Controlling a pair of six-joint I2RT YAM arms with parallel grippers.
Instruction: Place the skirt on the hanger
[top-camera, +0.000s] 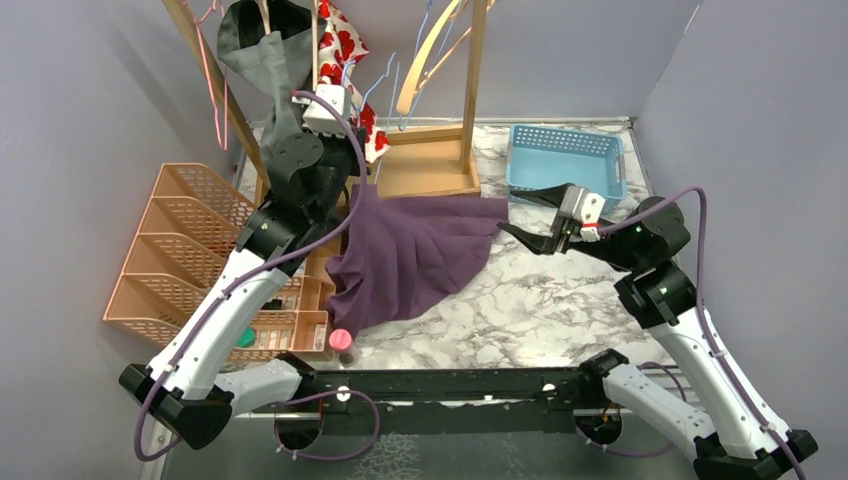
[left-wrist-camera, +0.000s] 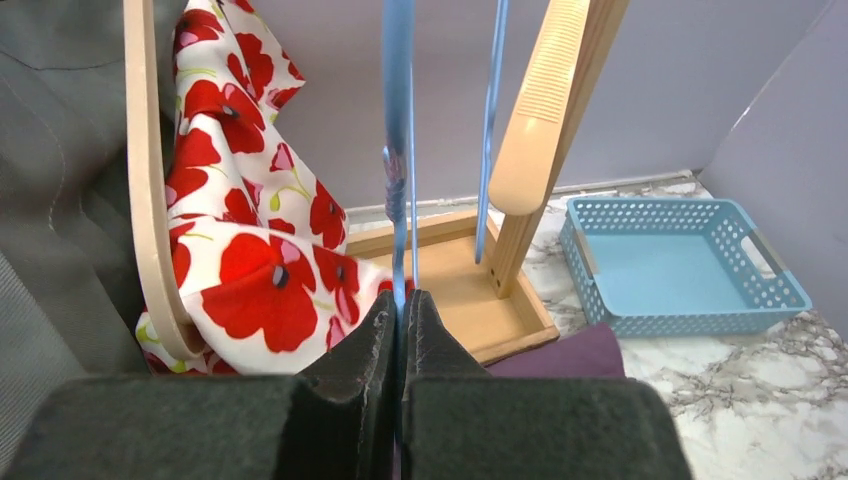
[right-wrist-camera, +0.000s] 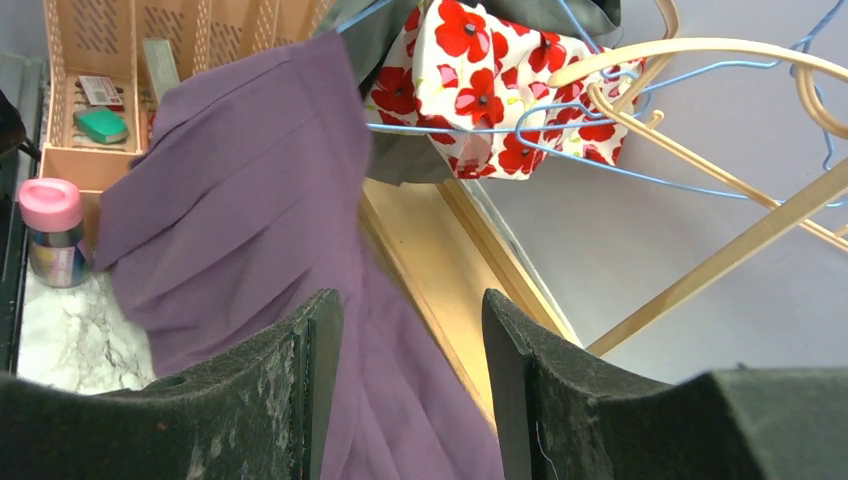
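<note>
The purple skirt (top-camera: 420, 250) hangs over the marble table, its upper folds bunched near the rack's wooden base. In the right wrist view the same skirt (right-wrist-camera: 250, 200) is motion-blurred at its raised left part. My left gripper is shut on a thin blue wire hanger (left-wrist-camera: 397, 150), which runs up from between its fingers. From above, a blue hanger (top-camera: 389, 72) runs down to the skirt, with no gap between them. Off the skirt's right edge, my right gripper (top-camera: 510, 210) stands open with nothing between its fingers.
A grey garment (top-camera: 275, 65) and a red-flowered cloth (top-camera: 342, 45) hang on the rack close to my left arm. Wooden hangers (top-camera: 425, 65) hang at right. A blue basket (top-camera: 565, 140) stands at the back. The table's right side is clear.
</note>
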